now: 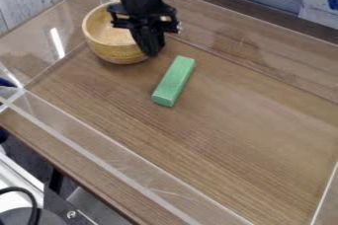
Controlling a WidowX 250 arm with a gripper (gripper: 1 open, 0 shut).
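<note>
The black gripper is at the top centre of the camera view, at the right part of a round tan bowl. Its fingers look close together; whether anything is between them is hard to tell. A green block lies flat on the wooden table, below and right of the bowl, apart from the gripper.
The wooden table is otherwise clear across the right and front. A wall or edge runs along the top right, and dark cables lie at the lower left corner.
</note>
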